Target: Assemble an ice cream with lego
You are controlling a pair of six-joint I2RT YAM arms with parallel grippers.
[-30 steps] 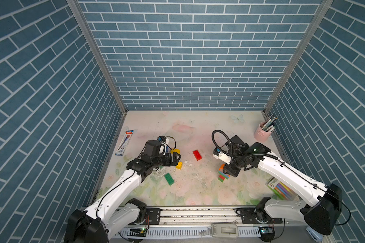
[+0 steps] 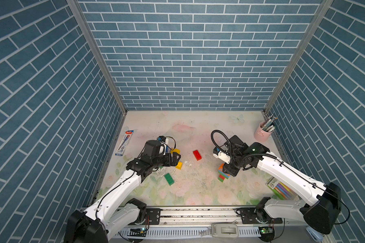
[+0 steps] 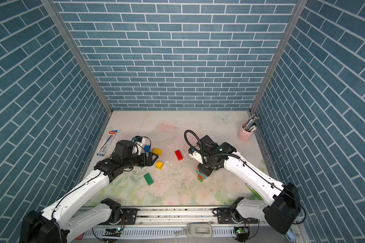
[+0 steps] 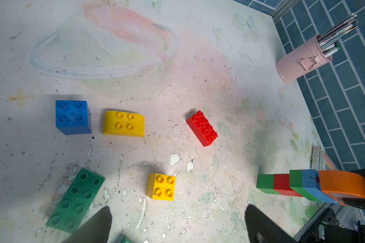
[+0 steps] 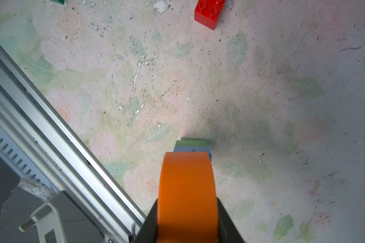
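Observation:
In the left wrist view my left gripper is open, with blurred fingers wide apart and nothing held. Below it lie a yellow cube brick (image 4: pixel 161 187), a curved yellow brick (image 4: pixel 123 124), a blue brick (image 4: pixel 73 117), a long green brick (image 4: pixel 75 200) and a red brick (image 4: pixel 201 128). My right gripper is shut on the curved orange brick (image 5: pixel 186 190). That orange brick tops a stack whose blue layer (image 4: pixel 312 184), wide green layer (image 4: pixel 296 183), red layer (image 4: pixel 284 184) and small green end (image 4: pixel 267 183) show in the left wrist view.
A pink pen cup (image 2: pixel 262 132) stands at the back right. At the left edge lies a flat package (image 2: pixel 124 142), and a pack of coloured sticks (image 2: pixel 280 188) is at the right. A metal rail (image 5: pixel 56 125) borders the front. The back of the table is otherwise clear.

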